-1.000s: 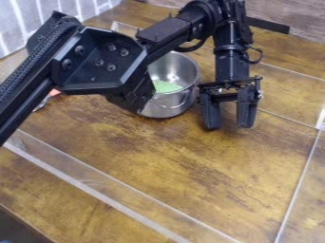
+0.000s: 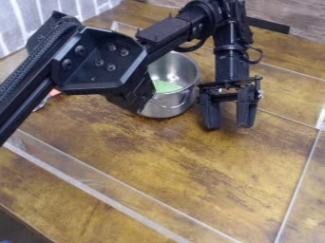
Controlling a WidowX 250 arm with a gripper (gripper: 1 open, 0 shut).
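Note:
A black robot arm reaches in from the left over the table. Its gripper (image 2: pixel 229 112) hangs low over the wood at the centre right, open, with nothing visible between its two fingers. Just left of the gripper stands a steel pot (image 2: pixel 177 74), partly hidden behind the arm, with something green (image 2: pixel 165 86) inside it.
The wooden table (image 2: pixel 178 190) is clear in front and to the right, with pale strips along it. A small reddish item, mostly hidden, lies at the left behind the arm. A light wall or barrier is at the back left.

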